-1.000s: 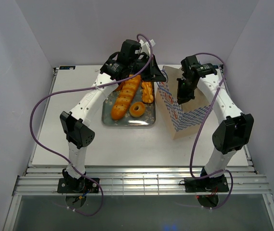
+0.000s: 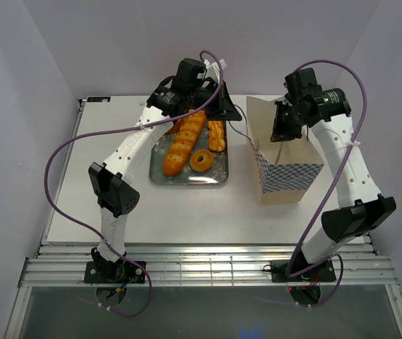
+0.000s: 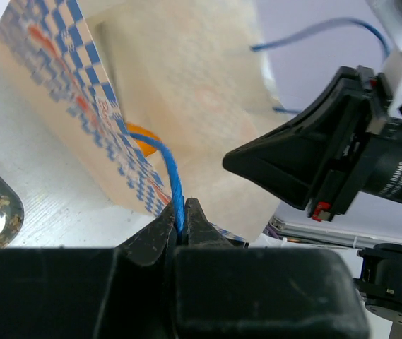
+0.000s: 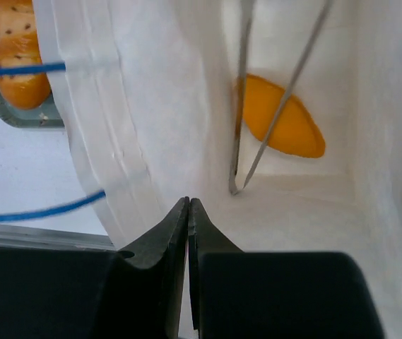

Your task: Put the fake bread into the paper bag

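Observation:
The paper bag [image 2: 290, 176], pale with a blue checked band, stands with its mouth open right of the middle. An orange fake bread piece lies inside it; in the left wrist view only part of this bread [image 3: 144, 140] shows. My left gripper [image 2: 237, 117] is shut on the bag's blue handle [image 3: 172, 173] at the bag's left side. Over the bag mouth is my right gripper [image 2: 276, 139], its fingertips [image 3: 246, 161] against the bag's pale inside. It is shut, and nothing shows between its fingers.
A grey tray [image 2: 186, 179] left of the bag bears a long loaf [image 2: 179, 148], a ring-shaped bread [image 2: 201, 160] and a twisted bread [image 2: 216, 135], partly under my left arm. Bare white table [image 2: 95, 212] lies to the left and front.
My right gripper has moved to the right and a little back. The bag mouth has its right side further right than a second ago. My left arm stays almost still.

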